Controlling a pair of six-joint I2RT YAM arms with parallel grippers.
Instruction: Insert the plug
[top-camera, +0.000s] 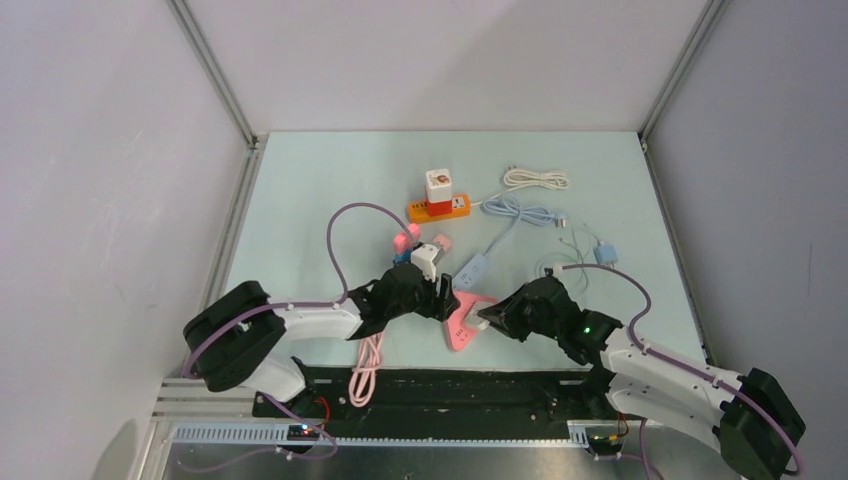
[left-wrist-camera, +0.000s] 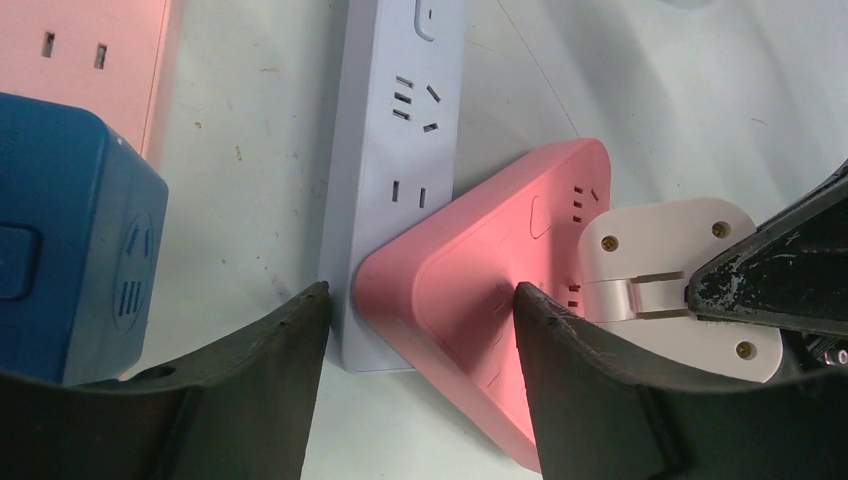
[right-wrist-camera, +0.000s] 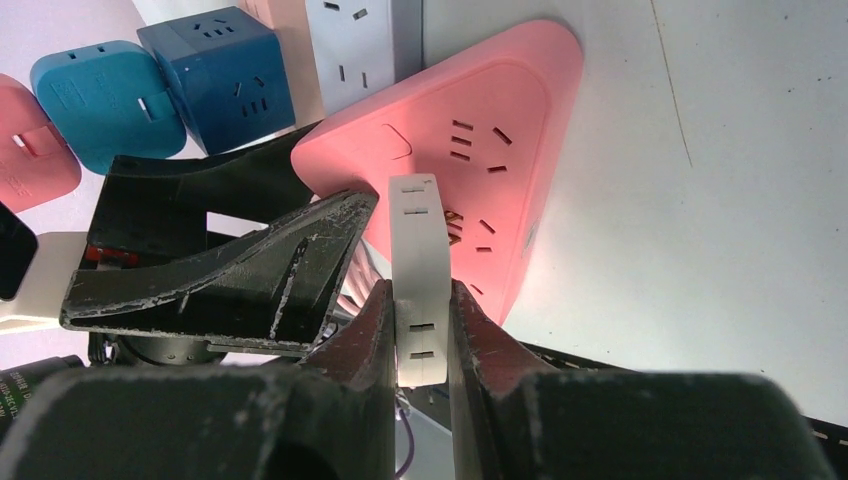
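A white plug (right-wrist-camera: 420, 265) is pinched between the fingertips of my right gripper, over the pink power strip (right-wrist-camera: 520, 85). Brass prongs (right-wrist-camera: 453, 216) show at its edge, close to the strip's slots; whether they enter them cannot be told. In the left wrist view the plug's broad white body (left-wrist-camera: 680, 240) stands against the strip's upper face. My left gripper has its fingers parted around the near corner of the pink strip, one at its side and one over its top. Firm contact there is not clear.
A pale blue strip (left-wrist-camera: 415, 90) lies against the pink one. Blue adapter (right-wrist-camera: 225, 75), teal adapter (right-wrist-camera: 100, 105) and pink adapter (right-wrist-camera: 30, 160) stand near my left gripper. Farther back is an orange strip (top-camera: 461, 206). The table's far left is clear.
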